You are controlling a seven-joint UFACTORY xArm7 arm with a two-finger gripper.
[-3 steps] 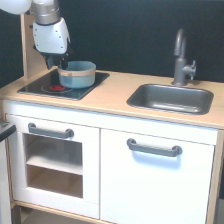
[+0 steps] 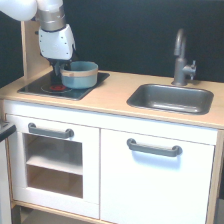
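A blue-grey pot (image 2: 82,76) sits upright on the black cooktop (image 2: 45,88), on the counter's left side. Right at the pot's left edge, the dark fingers of my gripper (image 2: 62,69) reach down from the white arm. Whether they touch the rim, or hold it, is too small and dark to make out. A reddish burner mark (image 2: 56,88) shows in front of the fingers, left of the pot.
To the right, a metal sink (image 2: 170,97) with a grey faucet (image 2: 181,60) is set in the wooden counter (image 2: 118,90). Clear counter lies between cooktop and sink. Below are an oven door with a grey handle (image 2: 50,132) and a white cabinet door (image 2: 150,185).
The arm has shifted right and slightly down. The pot stands a little farther right than before, still on the cooktop.
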